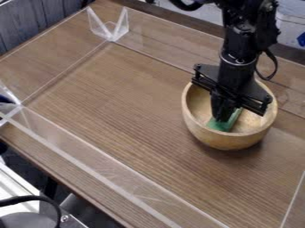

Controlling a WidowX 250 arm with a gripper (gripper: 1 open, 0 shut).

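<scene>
My black gripper [226, 103] hangs from the top right, reaching down into a round wooden bowl [198, 125] on the right side of the table. Its tips are over a green object [220, 123] lying in the bowl, which they partly hide. Whether anything is between the fingers is hard to see; the gripper looks shut.
The wooden table [95, 116] is mostly clear to the left. A clear plastic piece [110, 27] stands near the back. A white item with a black cable [24, 205] is at the lower left.
</scene>
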